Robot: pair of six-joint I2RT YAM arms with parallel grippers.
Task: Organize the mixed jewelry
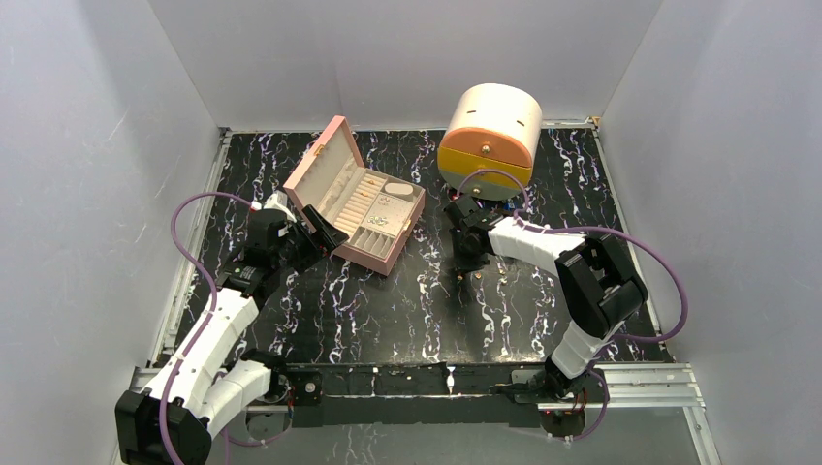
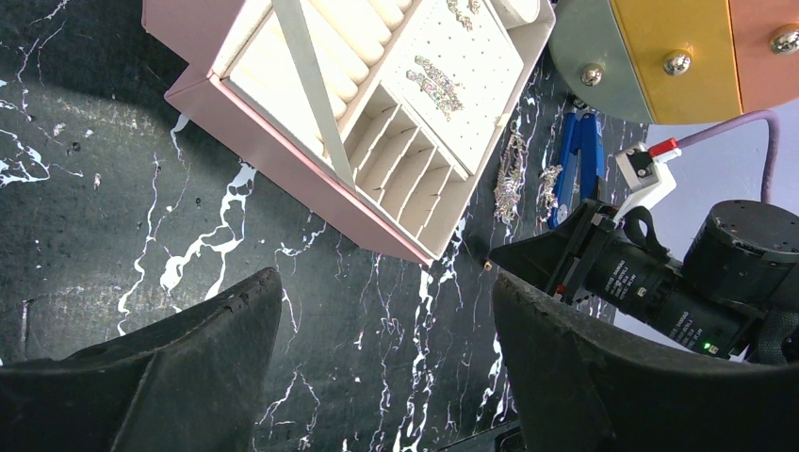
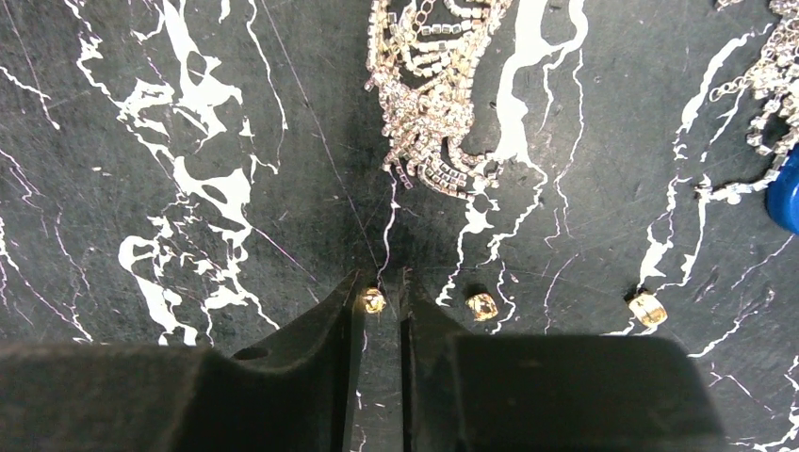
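A pink jewelry box (image 1: 374,254) stands open at centre-left, with chains on its padded panel and empty slots beside it. My left gripper (image 1: 330,231) is open over its left part. My right gripper is low over the marble, fingers close around a small gold stud (image 3: 374,301); whether they touch it is unclear. Two more gold studs, one in the middle (image 3: 481,306) and one further right (image 3: 647,307), lie in a row beside it. A tangled rhinestone chain (image 3: 429,113) lies above them in the right wrist view, another chain (image 3: 773,94) at the right.
A rounded cabinet with yellow and orange drawers (image 1: 490,136) stands at the back right. A blue object (image 2: 568,151) lies before it, near the chains. The front and left of the marble table (image 1: 388,320) are mostly clear.
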